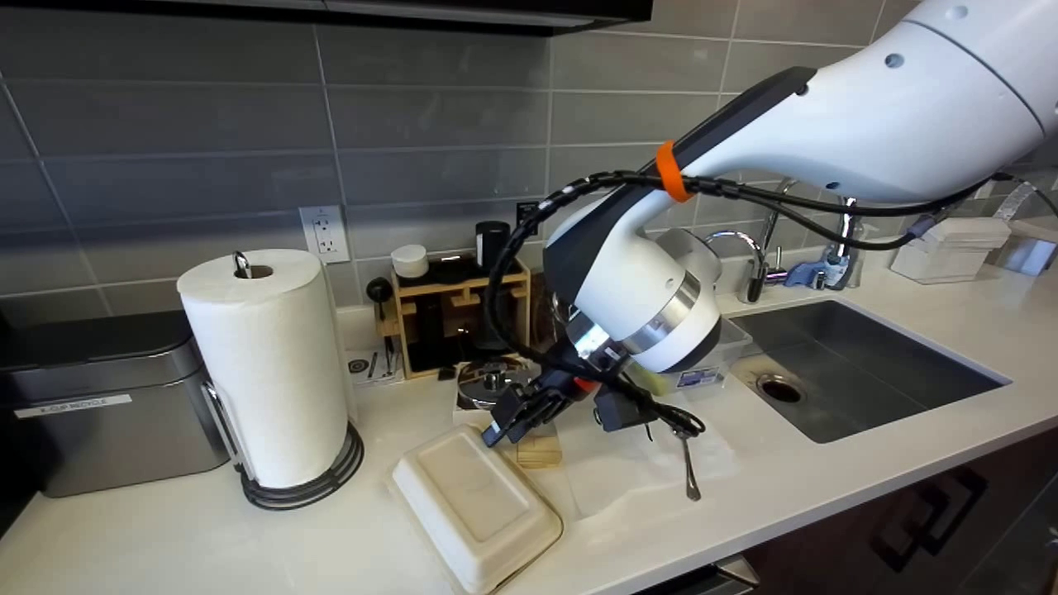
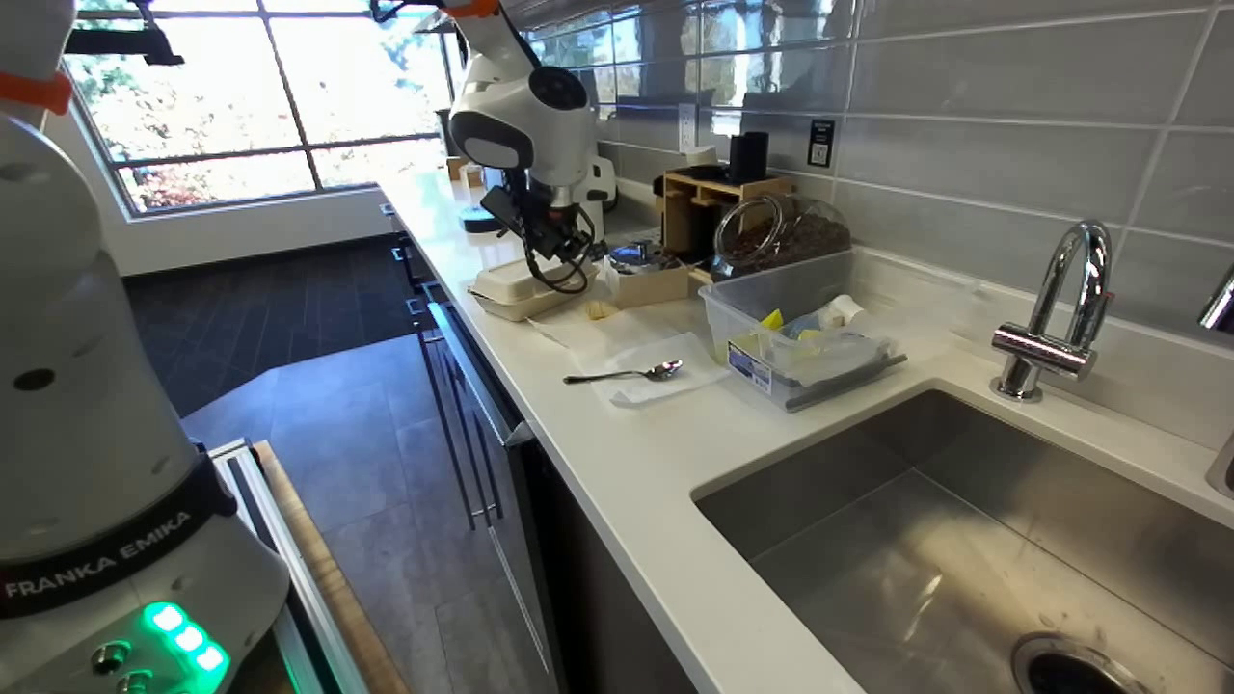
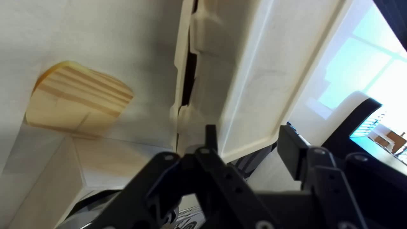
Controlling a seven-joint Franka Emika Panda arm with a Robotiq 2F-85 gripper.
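Note:
A closed beige clamshell container (image 1: pixel 478 496) rests on the counter, left of the arm in exterior view 1. Above its back right edge is my gripper (image 1: pixel 493 437), pointing down and left. In the wrist view a clear gap separates the two dark fingers of the gripper, and the container's lid (image 3: pixel 282 65) appears beyond that gap. Whether either finger touches the lid, I cannot tell. A dark slit shows along the container's front seam. Beside it lies a tan, brown-striped piece (image 3: pixel 80 101) on white paper.
A small box with a glass lid (image 2: pixel 648 278) stands behind the container. A spoon (image 2: pixel 625 374) lies on paper near a clear plastic bin (image 2: pixel 752 330). The paper towel roll (image 1: pixel 263 367) stands left; the sink (image 1: pixel 863 367) is at right.

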